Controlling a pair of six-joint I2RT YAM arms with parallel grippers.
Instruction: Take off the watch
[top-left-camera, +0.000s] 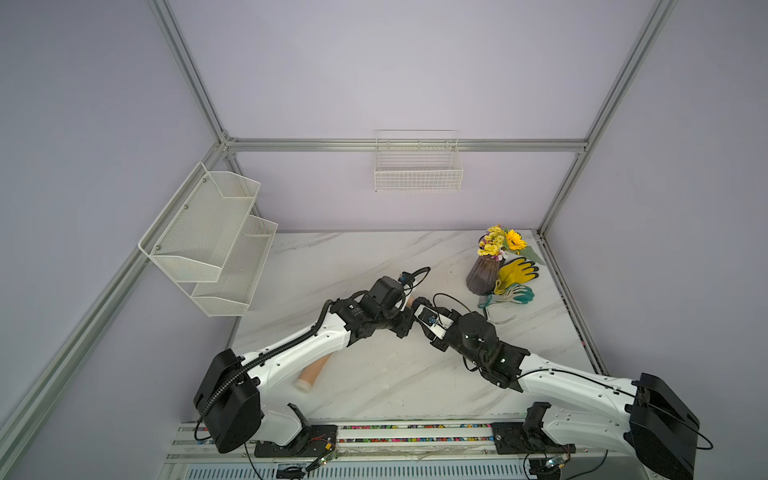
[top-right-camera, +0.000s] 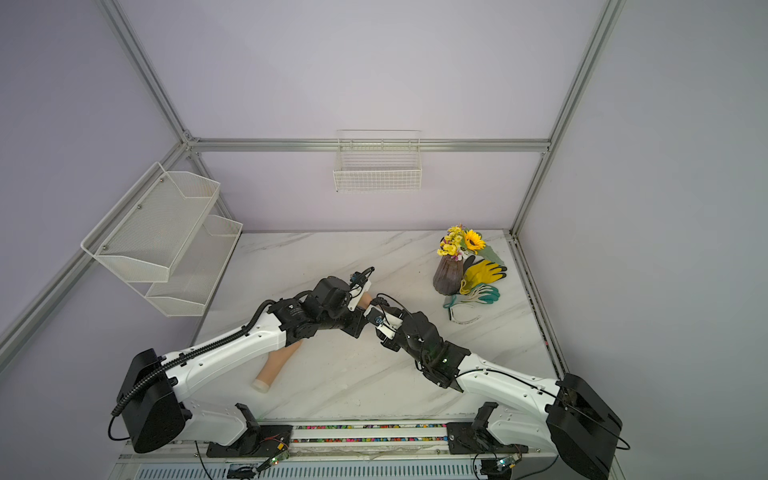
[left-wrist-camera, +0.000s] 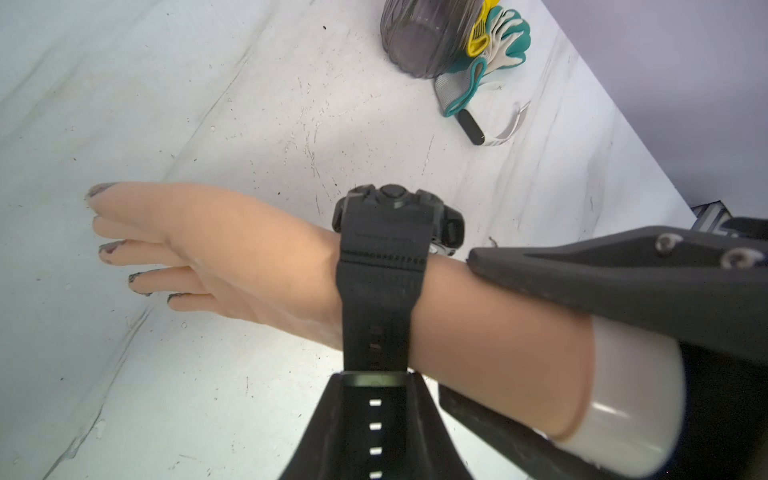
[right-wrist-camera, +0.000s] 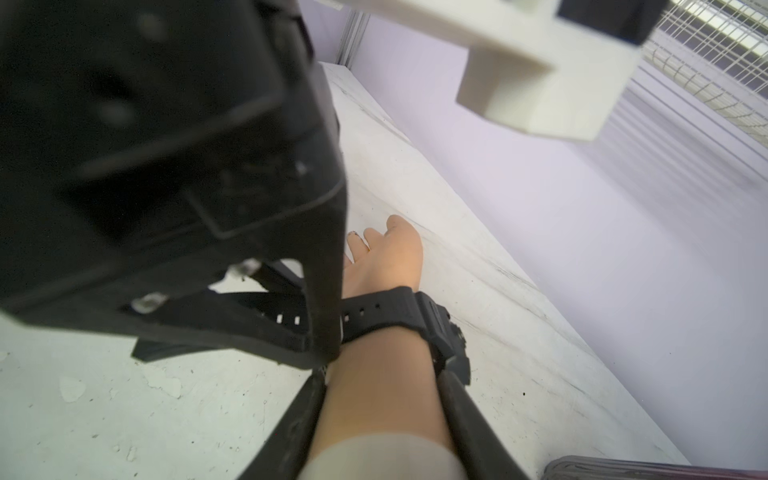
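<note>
A black watch (left-wrist-camera: 380, 240) circles the wrist of a mannequin hand (left-wrist-camera: 240, 248); its perforated strap hangs down in the left wrist view. My left gripper is shut on that strap. My right gripper is shut on the mannequin forearm, behind the watch in the right wrist view. Part of the strap in that view is hidden by the black body of the other gripper. In both top views the two grippers meet near the table's middle.
A vase (top-left-camera: 483, 273) of flowers, yellow gloves (top-left-camera: 516, 273), teal gloves (top-left-camera: 512, 294) and a white band (left-wrist-camera: 504, 132) are at the right. A separate arm piece (top-right-camera: 276, 364) lies at front left. Wire shelves (top-left-camera: 200, 232) hang on the left wall.
</note>
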